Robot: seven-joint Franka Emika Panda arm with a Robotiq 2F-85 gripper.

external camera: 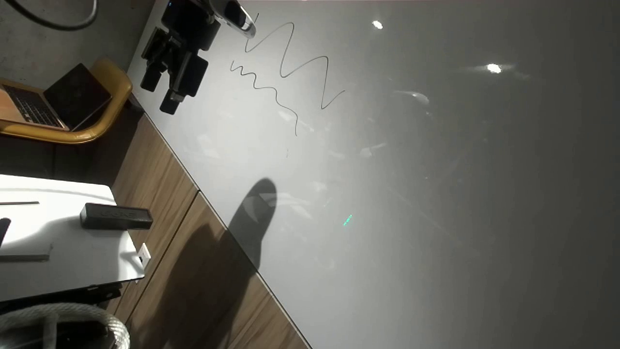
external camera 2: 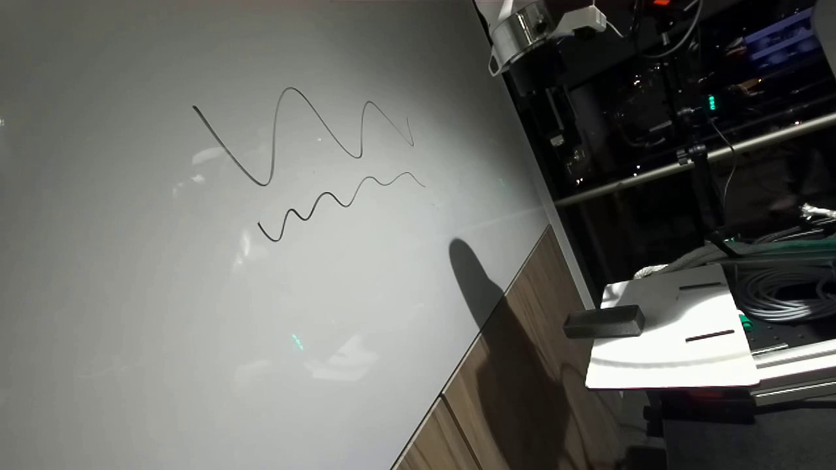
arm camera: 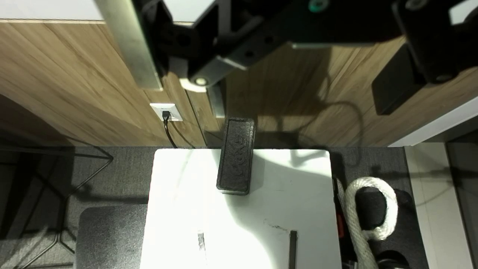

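A black eraser-like block (arm camera: 236, 157) marked with raised letters lies on the white tabletop (arm camera: 179, 215), its far end reaching past the edge. In exterior view 1 the same block (external camera: 116, 216) is at the lower left. My gripper (external camera: 160, 93) hangs high above and away from it, near the whiteboard (external camera: 407, 174). In the wrist view the gripper is open, fingers wide apart and the space between them empty. Two wavy dark lines run across the whiteboard, the larger line (external camera 2: 274, 133) above the smaller line (external camera 2: 321, 196).
Wood panelling (arm camera: 76, 89) with a plugged-in outlet (arm camera: 166, 112) stands behind the tabletop. A thick white rope (arm camera: 390, 201) loops beside it. A laptop (external camera: 64, 99) rests on a yellow chair (external camera: 119, 87). Bare tabletop surrounds the block's near end.
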